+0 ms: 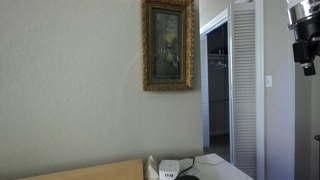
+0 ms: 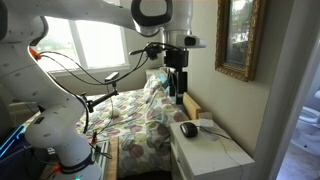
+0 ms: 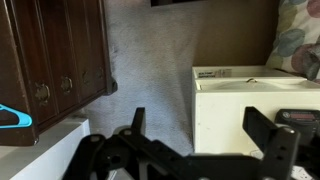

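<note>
In the wrist view my gripper is open, its two dark fingers wide apart with nothing between them. Grey floor and the edge of a white cabinet (image 3: 222,120) lie beneath it. From the side, the gripper (image 2: 176,84) hangs well above the white cabinet top (image 2: 215,152). A black rounded object, like a computer mouse (image 2: 189,129), rests on that top, apart from the gripper. Only part of the arm (image 1: 304,30) shows at the right edge of exterior view 1.
A small white box (image 1: 169,168) with a cable sits near the wall. The wall carries a gold-framed picture (image 1: 168,45). A bed (image 2: 125,125) with a patterned cover stands behind the arm. Dark wooden furniture (image 3: 60,60) is at the left of the wrist view.
</note>
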